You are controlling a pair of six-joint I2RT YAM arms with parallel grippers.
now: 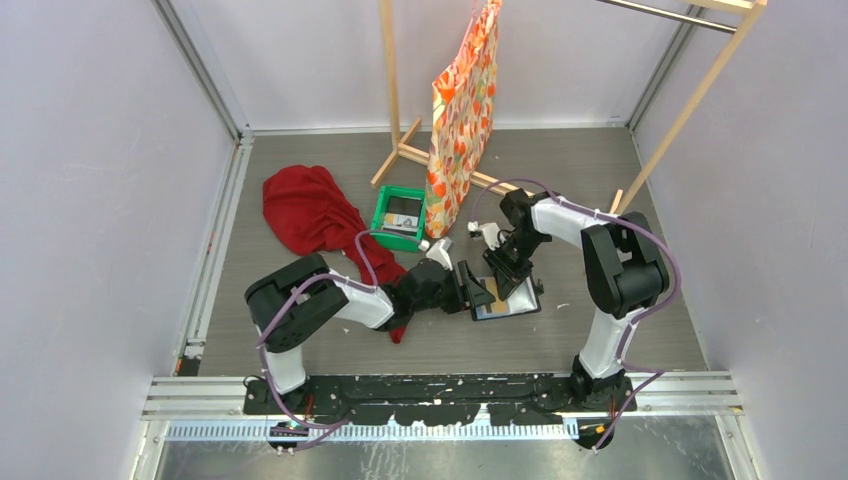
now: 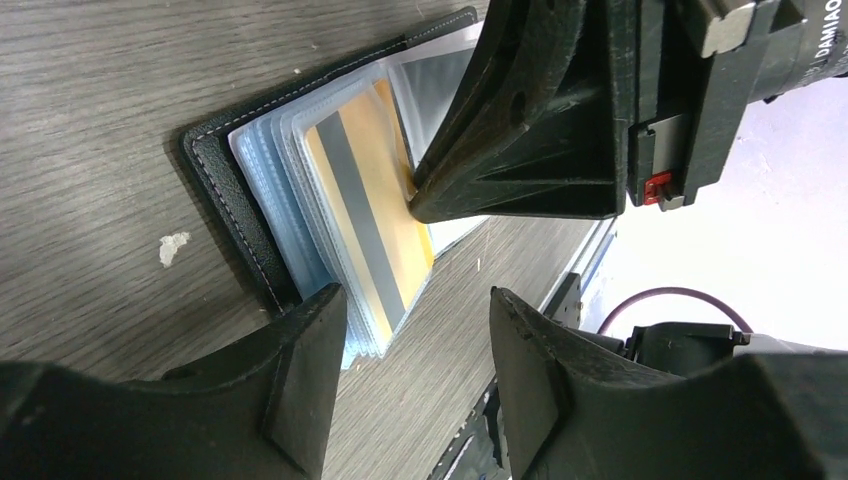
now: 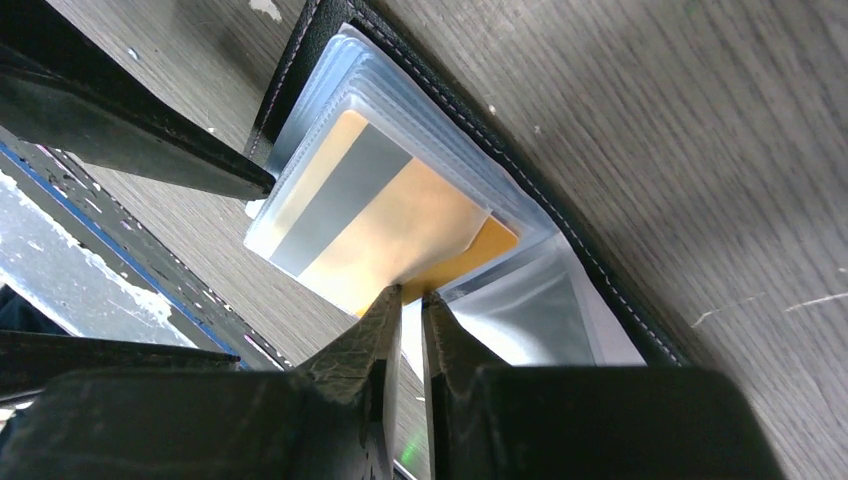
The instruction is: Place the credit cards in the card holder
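The black card holder (image 1: 506, 317) lies unfolded on the table, its clear sleeves (image 3: 383, 85) stacked on one half. Inside the top sleeve is an orange card with a grey stripe (image 3: 395, 215); a strip of it pokes out of the sleeve's edge on the side of my right gripper. That gripper's fingertips are close together at this edge, a narrow gap between them, and whether they pinch anything cannot be told. My left gripper stands part open at the opposite end of the sleeves, one finger (image 2: 318, 325) against or just before their edge.
A green basket (image 1: 376, 216) with more cards (image 1: 400, 222) inside stands behind my left arm. Red cloth (image 1: 310, 210) lies to the left. A floral cloth (image 1: 463, 130) hangs from a wooden rack (image 1: 392, 80) at the back. The table's front right is free.
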